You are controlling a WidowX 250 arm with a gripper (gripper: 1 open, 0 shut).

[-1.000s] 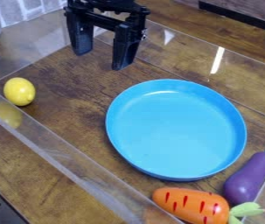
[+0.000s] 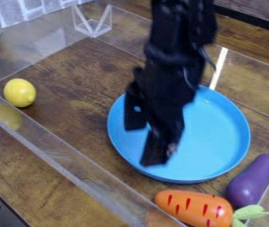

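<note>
My black gripper hangs blurred over the blue plate, hiding much of its middle and upper part. It stands open, and I see no object between its fingers, though the blur hides detail. A yellow egg-shaped object lies at the left. An orange carrot and a purple eggplant lie at the lower right, outside the plate.
A clear plastic wall runs along the lower left, and more clear edging lines the back. The wooden surface has free room at the upper left.
My gripper has moved from the upper back down and toward the camera, from beyond the plate to over it. The plate, egg, carrot and eggplant have not moved.
</note>
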